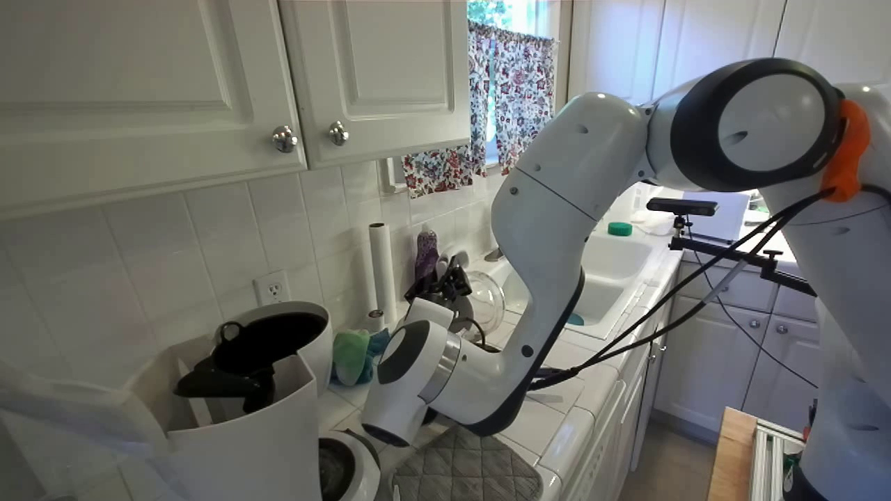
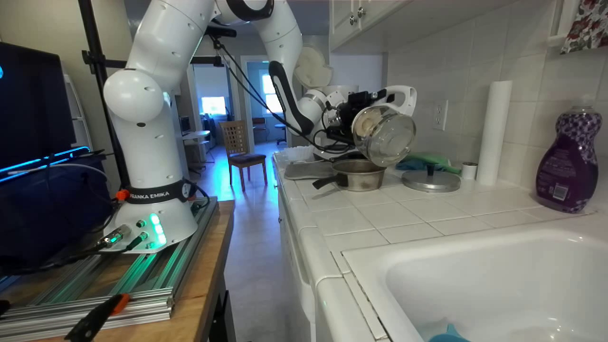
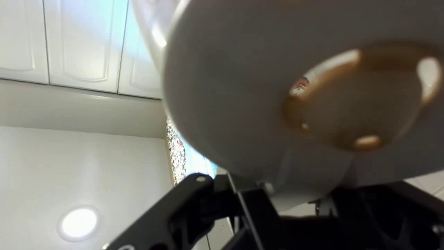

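Note:
A clear glass carafe (image 2: 383, 139) with a white handle (image 2: 407, 101) is up off the counter, tipped well over on its side. My gripper is shut on it, though which part lies between the fingers is hard to make out. Seen from exterior view 1, the carafe's glass (image 1: 486, 302) shows beyond the hand. Its pale, blurred body (image 3: 233, 96) fills much of the wrist view, with a brownish ring on it. Under and slightly left of the carafe in exterior view 2, a metal saucepan (image 2: 357, 175) with a black handle stands on the counter.
Right of the saucepan lie a metal lid (image 2: 431, 180), a paper roll (image 2: 494, 134) and a purple soap bottle (image 2: 570, 156). The sink (image 2: 484, 251) is nearer the camera. A grey quilted mat (image 1: 468, 467) and white coffee maker (image 1: 250, 442) stand near the hand.

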